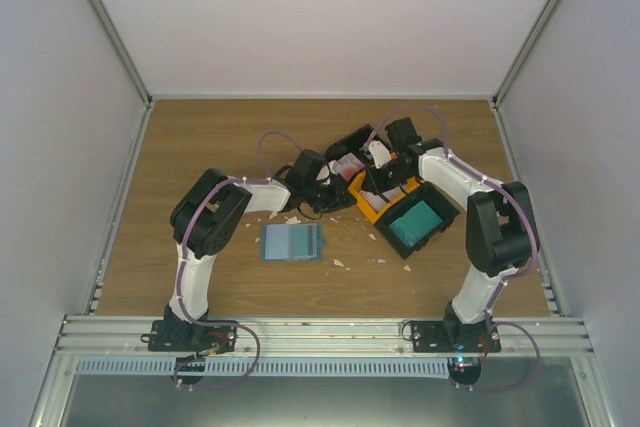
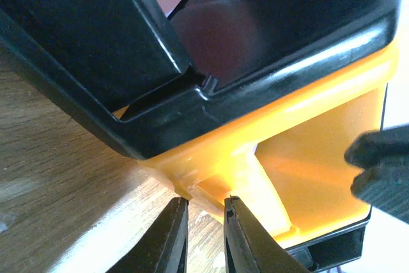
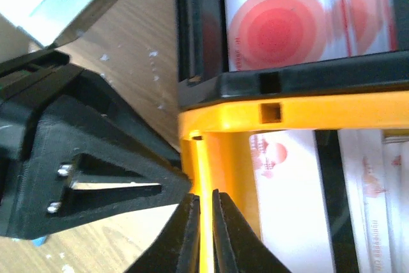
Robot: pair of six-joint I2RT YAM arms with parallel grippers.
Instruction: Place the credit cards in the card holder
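The card holder looks to be the orange-and-black case, its orange middle section [image 3: 281,113] between two black trays. White cards [image 3: 291,196] stand in the orange section. Cards with red circles [image 3: 278,27] fill one black tray [image 3: 223,81]; a teal-green surface [image 1: 415,223] shows in the other. On the case's left, my left gripper is shut on the orange section's edge, which runs between its fingertips. My right gripper hovers over that section near the same wall, its fingers slightly apart and no card visible between them.
A flat light-blue and teal object [image 1: 290,242] lies on the wood table left of the case. Small white scraps [image 1: 338,263] are scattered nearby. Both grippers are close together at the case; the table's far left is clear.
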